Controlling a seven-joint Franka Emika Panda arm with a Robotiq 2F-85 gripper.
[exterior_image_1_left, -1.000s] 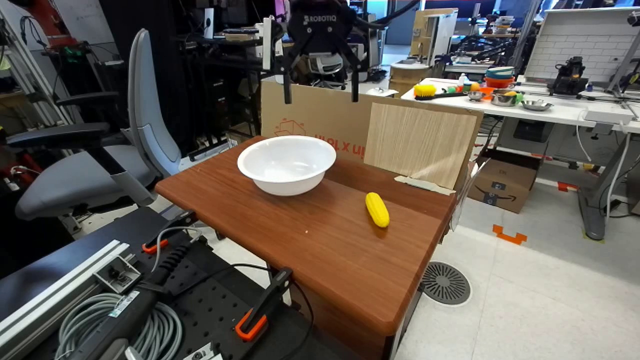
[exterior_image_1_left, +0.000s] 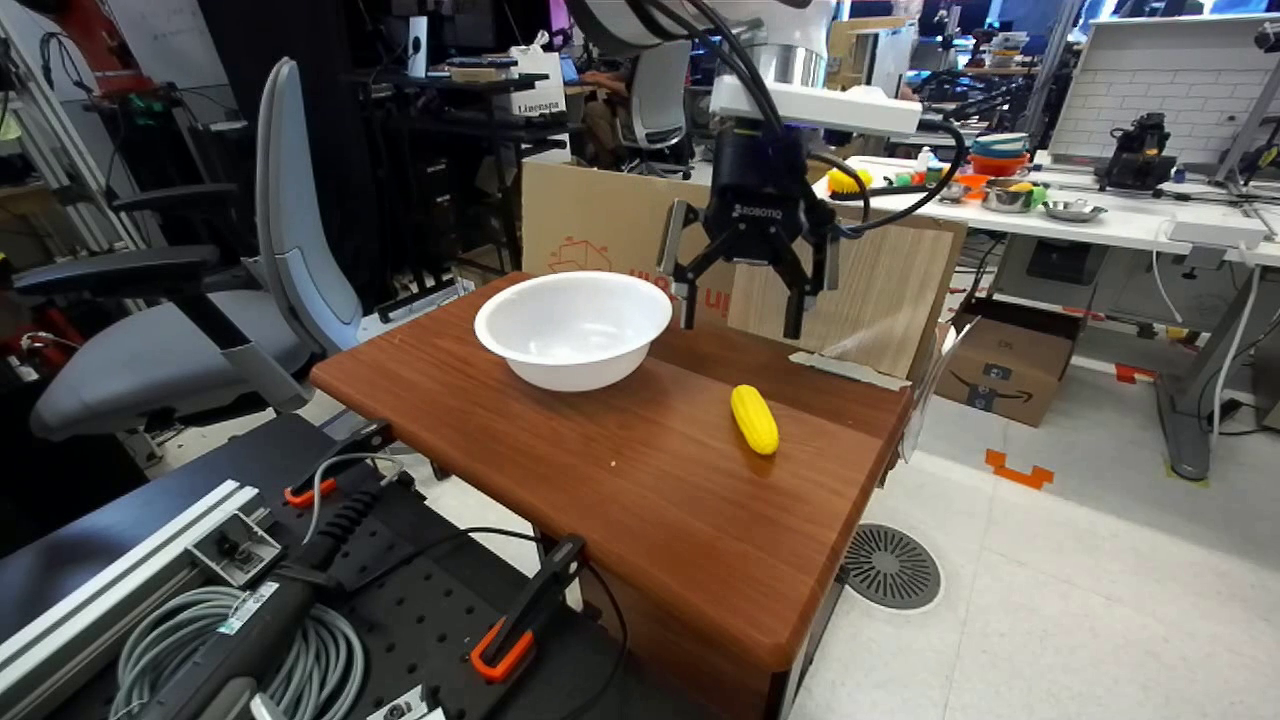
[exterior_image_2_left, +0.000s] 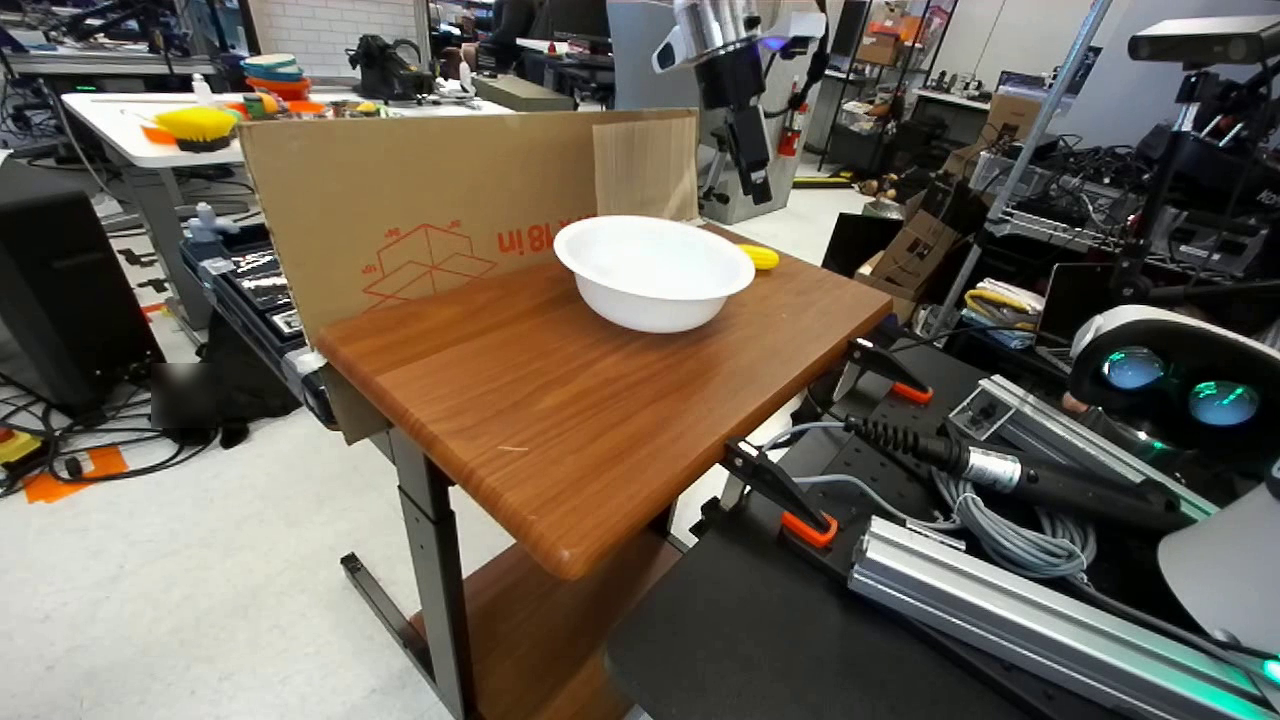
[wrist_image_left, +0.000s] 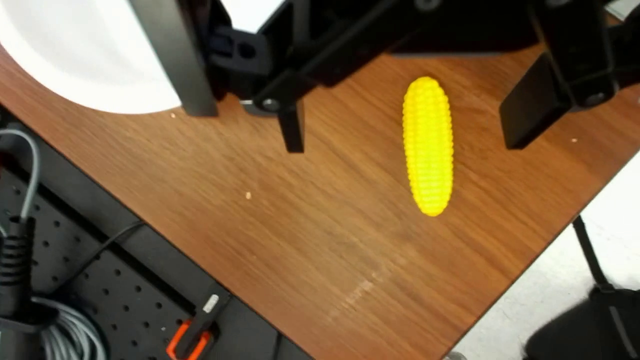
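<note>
A yellow toy corn cob (exterior_image_1_left: 755, 420) lies on the brown wooden table (exterior_image_1_left: 672, 480), toward its right side. In the wrist view the corn (wrist_image_left: 428, 147) shows whole, below and between my spread fingers. To its left on the table stands a white bowl (exterior_image_1_left: 573, 330), upright, its visible inside bare; the bowl (exterior_image_2_left: 654, 270) partly hides the corn (exterior_image_2_left: 759, 257) in exterior view 2. My gripper (exterior_image_1_left: 740, 326) hangs in the air above the table's far part, open and pointing down, touching neither object. Between its fingertips there is nothing.
A cardboard panel (exterior_image_1_left: 576, 228) stands along the table's back edge, with a wood-grain sheet (exterior_image_1_left: 840, 294) against it. Orange-tipped clamps (exterior_image_1_left: 510, 642) grip the front edge beside a black perforated bench (exterior_image_1_left: 420, 600). The table's middle and front are clear.
My gripper has moved right and down in exterior view 1, from high behind the bowl to nearer the corn. It stays open. Bowl and corn have not moved.
</note>
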